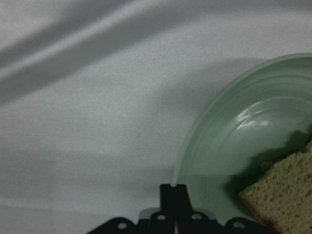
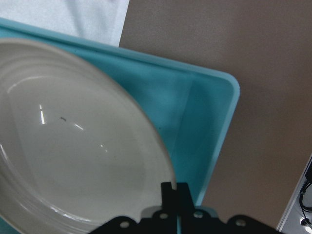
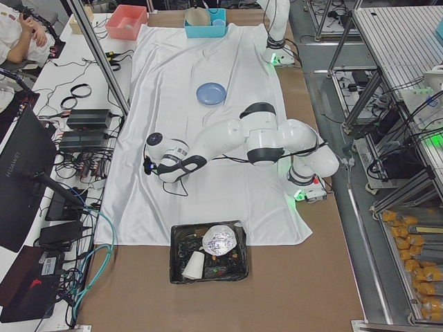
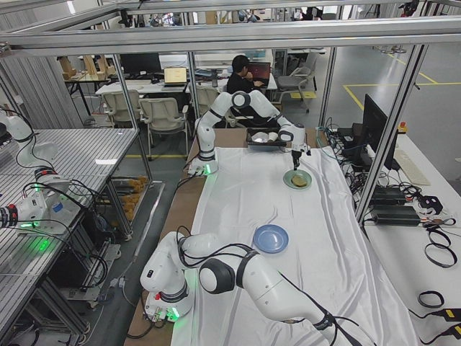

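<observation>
A green plate (image 4: pixel 292 184) with bread (image 1: pixel 280 190) on it lies on the white cloth. My left gripper is shut at the plate's rim, the rim meeting its fingertips. The blue bin (image 2: pixel 204 122) at the table's far end in the camera left view holds a whitish plate or bowl (image 2: pixel 73 136). My right gripper is shut at that dish's edge; whether the edge is between its fingers is hard to tell. A blue plate (image 3: pixel 211 93) lies mid-cloth.
A black tray (image 3: pixel 208 273) with a foil dish and a white cup stands on the brown board at the near end. A pink bin (image 3: pixel 127 21) sits on the side desk. The cloth around the blue plate is clear.
</observation>
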